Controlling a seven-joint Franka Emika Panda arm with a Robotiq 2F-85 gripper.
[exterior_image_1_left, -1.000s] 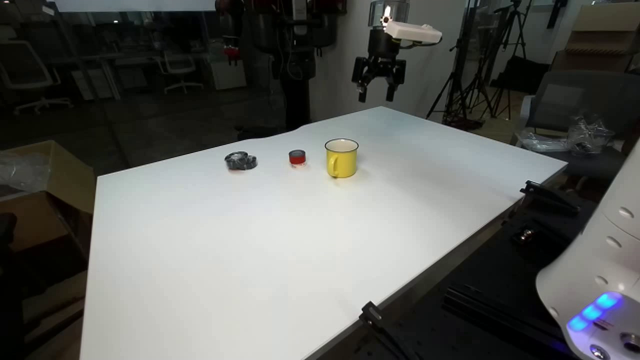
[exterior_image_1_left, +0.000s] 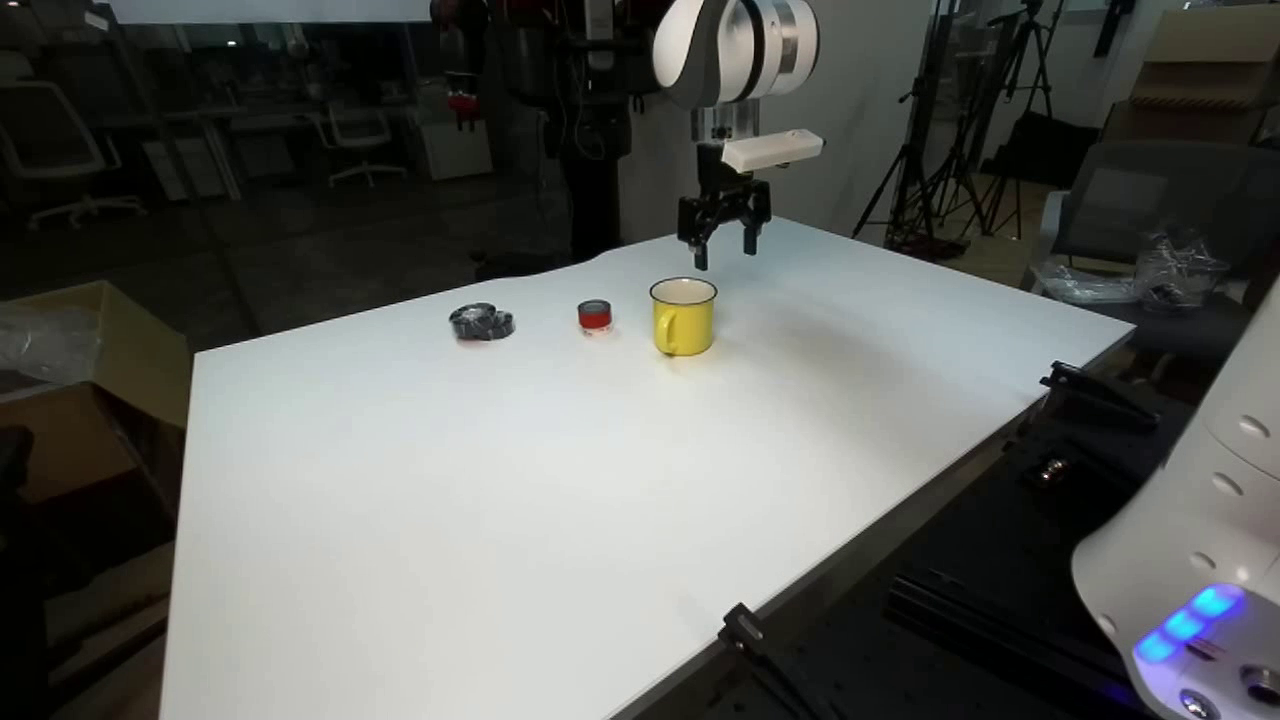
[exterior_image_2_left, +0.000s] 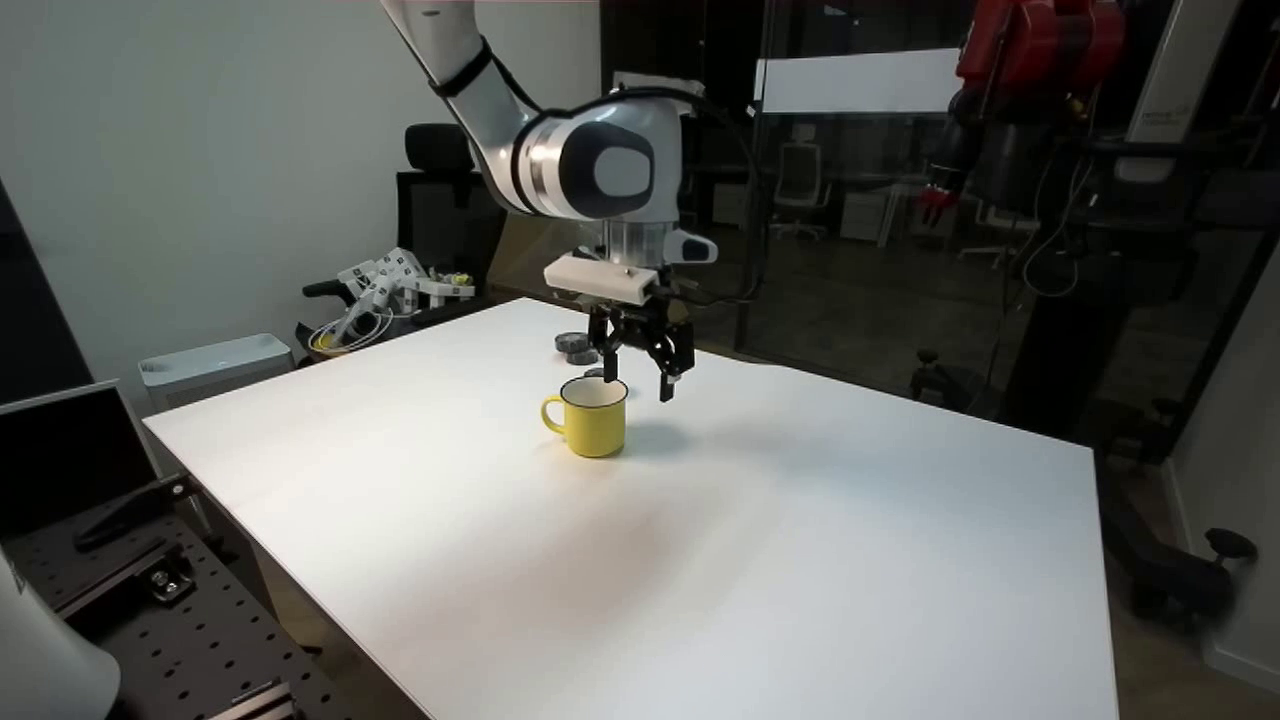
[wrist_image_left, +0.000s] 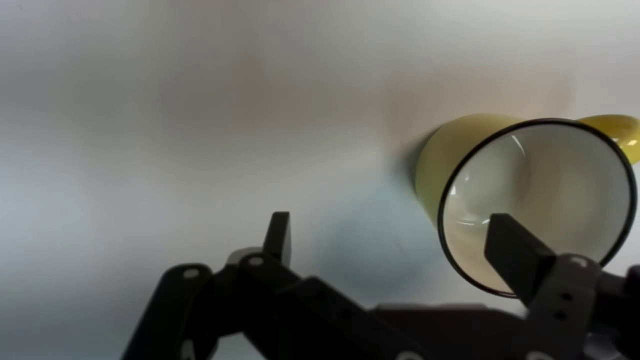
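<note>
A yellow mug (exterior_image_1_left: 686, 326) with a white inside and a dark rim stands upright on the white table. Its handle points toward the camera in exterior view 1 and left in exterior view 2. My gripper (exterior_image_1_left: 726, 248) hangs open above the table beyond the mug, holding nothing. Seen from the second exterior camera, the gripper (exterior_image_2_left: 638, 379) is by the mug's right side. In the wrist view, one finger (wrist_image_left: 517, 255) overlaps the mug's opening (wrist_image_left: 558, 186), while the other lies over bare table. Whether that finger is above or inside the rim I cannot tell.
Left of the mug sits a small red and black roll (exterior_image_1_left: 594, 314), with a dark wrapped bundle (exterior_image_1_left: 481, 320) farther left. Most of the white table (exterior_image_1_left: 480, 516) is clear. Black clamps (exterior_image_1_left: 741, 626) grip its near right edge.
My gripper has come down and moved left in exterior view 1, closer to the mug. It was open before too. The mug, roll and bundle have not moved.
</note>
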